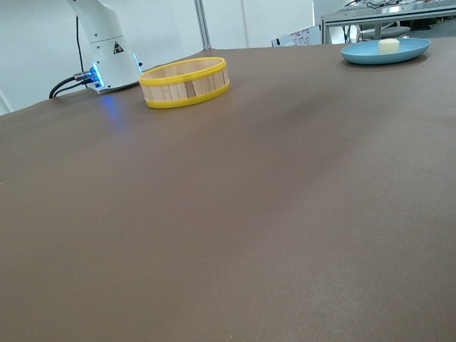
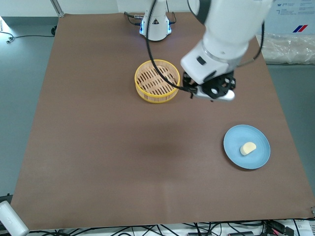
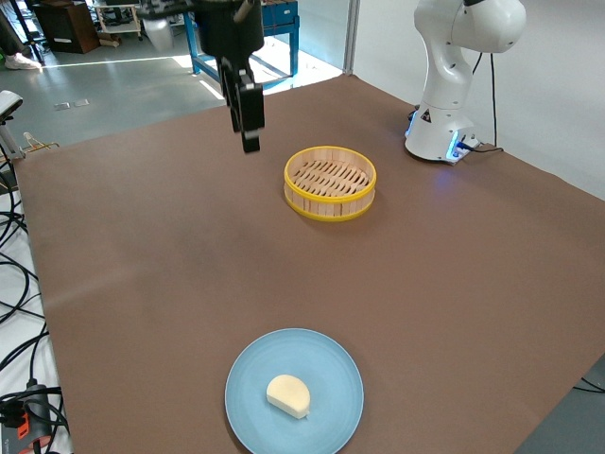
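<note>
A yellow-rimmed wooden steamer basket (image 2: 157, 80) (image 1: 184, 87) (image 3: 329, 180) stands empty on the brown table. A blue plate (image 2: 236, 152) (image 1: 360, 54) (image 3: 255, 416) lies to its right in the left view, holding a pale piece (image 2: 247, 147) (image 1: 388, 45) (image 3: 288, 392). My gripper (image 3: 250, 142) hangs in the air above the table, off to the side of the basket and higher than it; in the left view the arm hides most of it. Whether its fingers are open is not clear. It is out of frame in the top view.
My white robot arm (image 3: 440, 113) stands at the table's edge behind the basket. Cables (image 2: 216, 227) run along the table edge on a white strip. The middle and front of the table (image 2: 133, 162) are clear.
</note>
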